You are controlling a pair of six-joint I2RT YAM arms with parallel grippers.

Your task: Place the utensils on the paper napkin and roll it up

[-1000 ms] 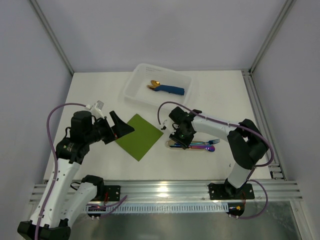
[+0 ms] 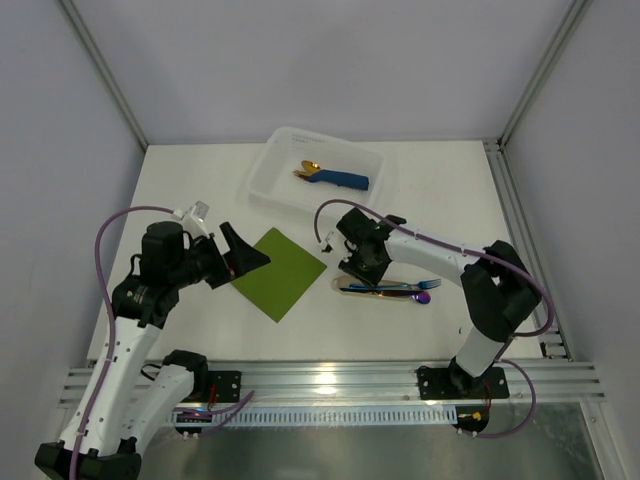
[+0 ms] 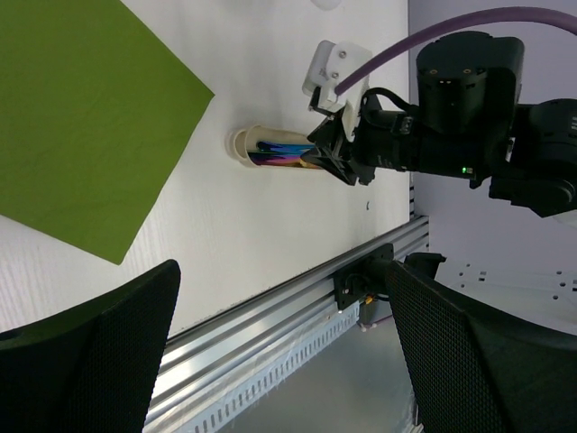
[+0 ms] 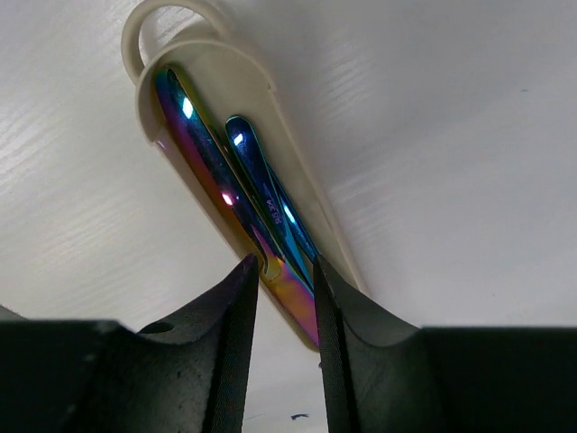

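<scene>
On the table's left half the green napkin [image 2: 278, 276] lies flat, with nothing on it. To its right a beige narrow holder [image 4: 306, 167] contains shiny rainbow-coloured utensils [image 4: 212, 153], their handles side by side; a fork end [image 2: 430, 284] and a purple spoon end [image 2: 422, 297] stick out at the right. Over this holder my right gripper is partly open, its fingertips apart above the handles, and utensils show in the gap. My left gripper stands wide open and empty near the napkin's left side.
At the back a clear white bin [image 2: 262, 182] contains a blue rolled napkin [image 2: 340, 179] with gold utensils [image 2: 310, 166]. Table to the right of the bin and in front of the napkin is bare. A metal rail [image 2: 325, 378] runs along the front edge.
My right gripper has shifted slightly over the holder and its fingers look a little further apart. The left arm, napkin and bin stay put.
</scene>
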